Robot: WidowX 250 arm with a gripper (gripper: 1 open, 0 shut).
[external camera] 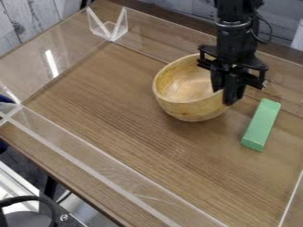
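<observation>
A light wooden bowl (pixel 178 93) sits on the wooden table (pixel 106 160), right of centre. The black gripper (pixel 222 82) is over its right side, its fingers at the bowl's right rim, shut on it as far as can be seen. A green block (pixel 260 124) lies to the right of the bowl.
A clear folded object (pixel 109 22) stands at the back left. A dark cable or part (pixel 30 213) is at the front left corner. The table's left and front are mostly clear.
</observation>
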